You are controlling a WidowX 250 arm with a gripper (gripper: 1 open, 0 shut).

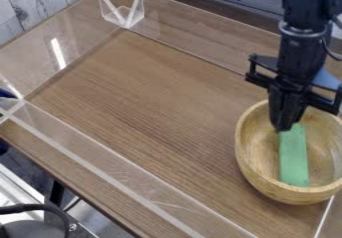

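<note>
My black gripper (282,116) points down from the top right, its tip inside the far rim area of a wooden bowl (254,172), over the upper end of a green rectangular object (294,157) lying in the bowl. The fingertips look close together; whether anything is between them is hard to see.
The wooden tabletop (134,102) is mostly clear to the left of the bowl. Clear plastic corner pieces (123,10) stand at the back left. A clear strip runs along the front left edge, and a dark cable lies at the bottom left.
</note>
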